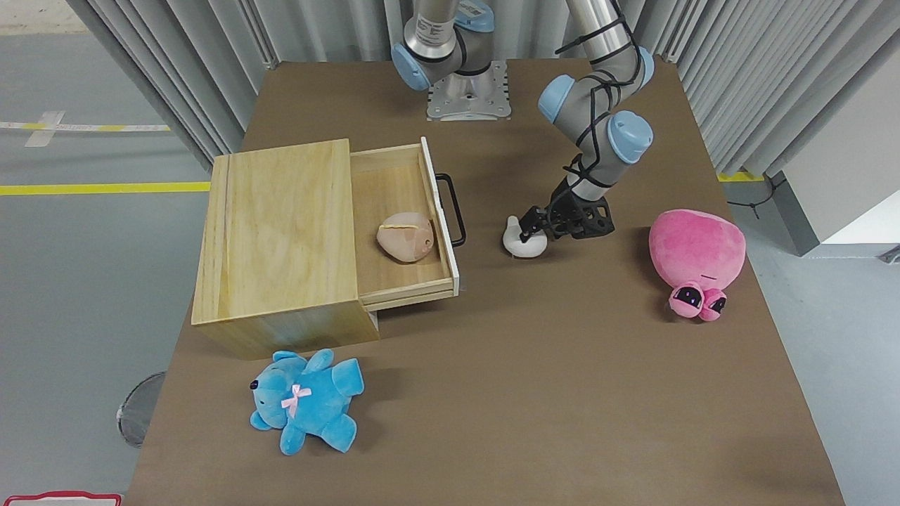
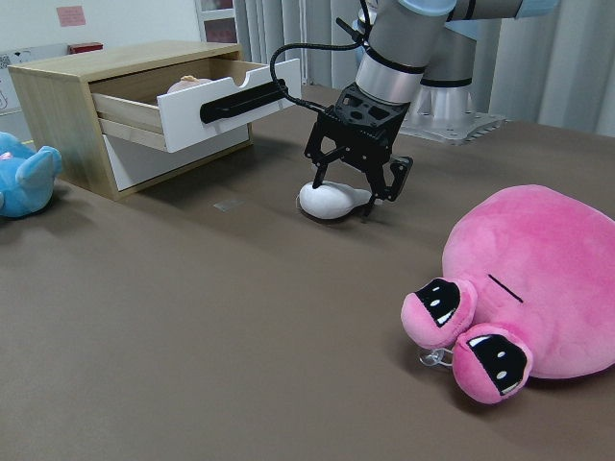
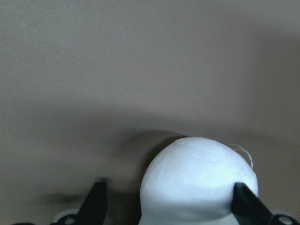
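A small white plush toy (image 1: 515,244) lies on the brown table beside the open drawer, right of its black handle. The gripper (image 2: 341,195) is low over it, its open fingers reaching down on either side of the toy in the left view. In the wrist view the white toy (image 3: 197,178) fills the lower middle between the two blurred dark fingers. A wooden cabinet (image 1: 270,228) has its drawer out, with a beige plush (image 1: 406,239) inside.
A blue plush bear (image 1: 312,405) lies below the cabinet. A pink plush (image 1: 696,249) lies at the table's right side. The front middle of the table (image 1: 548,396) is clear.
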